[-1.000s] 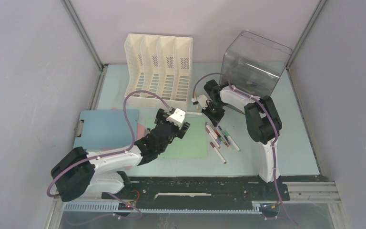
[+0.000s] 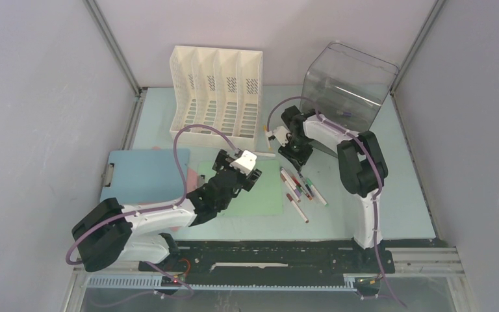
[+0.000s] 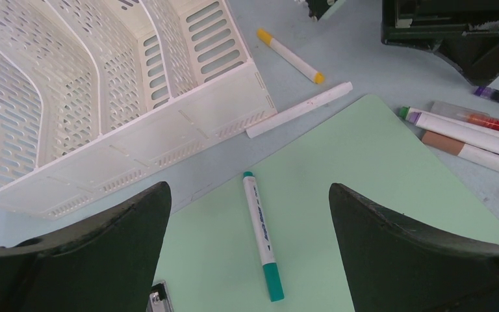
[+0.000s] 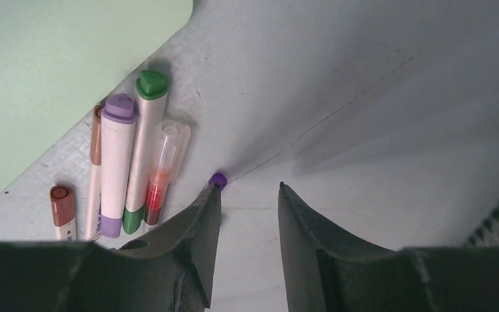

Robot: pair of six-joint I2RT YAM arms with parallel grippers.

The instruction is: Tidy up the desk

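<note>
In the left wrist view my left gripper is open above the green mat. A white marker with a teal cap [image 3: 273, 281] lies on that mat, seen between the fingers and untouched. My right gripper is open, with bare desk between its fingertips. Close to its left finger shows the purple end [image 4: 218, 180] of a pen; the finger hides most of the rest. To the left lie a purple-capped marker [image 4: 118, 162], a green-capped marker [image 4: 144, 143], a clear-capped red pen [image 4: 162, 166] and a brown-capped marker [image 4: 63, 205].
A white divided rack [image 2: 216, 97] stands at the back. The clear bin [image 2: 347, 91] is at back right, behind the right arm. A blue clipboard [image 2: 146, 174] lies left of the green mat [image 2: 260, 195]. A yellow-capped marker [image 3: 292, 56] and a white stick [image 3: 299, 109] lie beside the rack.
Over the last second my right gripper has shifted slightly to the right, its tips now near the upper end of the pen group. The left arm has barely moved. The pens look unmoved.
</note>
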